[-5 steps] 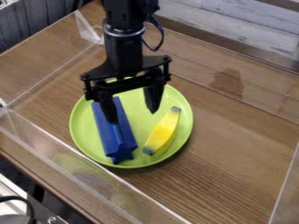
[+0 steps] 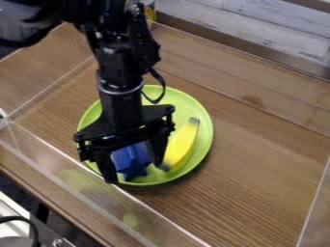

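Note:
My black gripper (image 2: 125,154) hangs low over a green plate (image 2: 191,116), its fingers spread around a blue block (image 2: 130,166) that lies on the plate's left part. Whether the fingertips touch the block is hard to tell. A yellow banana-like piece (image 2: 182,143) lies on the plate right of the gripper, apart from it. The arm hides the plate's middle and upper left.
The wooden table (image 2: 258,164) is bare to the right. A pale board wall runs along the back right. A clear edge strip borders the table at the lower left, with a black cable beyond it.
The gripper has moved down and slightly toward the front left, over the blue block, hiding more of it. The banana piece and plate have stayed in place.

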